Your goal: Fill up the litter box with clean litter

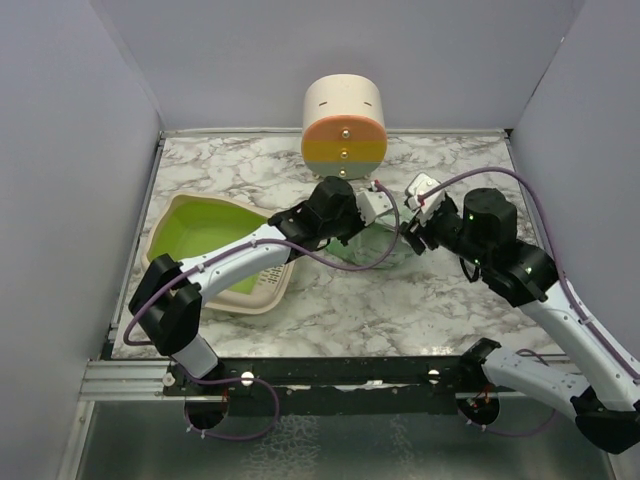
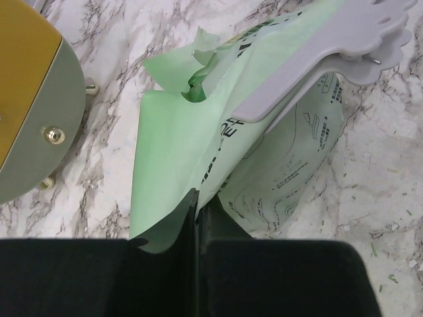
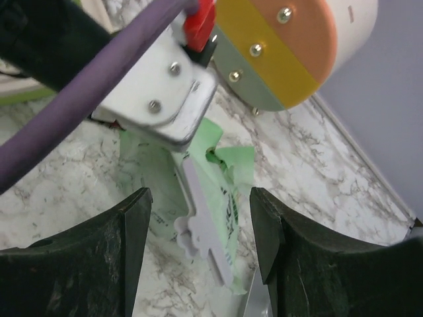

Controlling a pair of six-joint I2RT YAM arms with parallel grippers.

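Observation:
A green printed litter bag [image 2: 172, 145] with a torn notch near its top lies on the marble, a lavender clip [image 2: 291, 79] along one side. My left gripper is shut on a folded edge of the bag. My right gripper hangs open over the bag's clipped end, the clip visible between its fingers, apparently not gripped. The litter box [image 1: 195, 245], green inside with a beige rim, sits at the left, partly under my left arm.
A round striped container [image 1: 343, 135] on small feet stands at the back centre. A metal utensil [image 3: 254, 297] lies at the right. The front of the table is clear. Walls bound both sides and the back.

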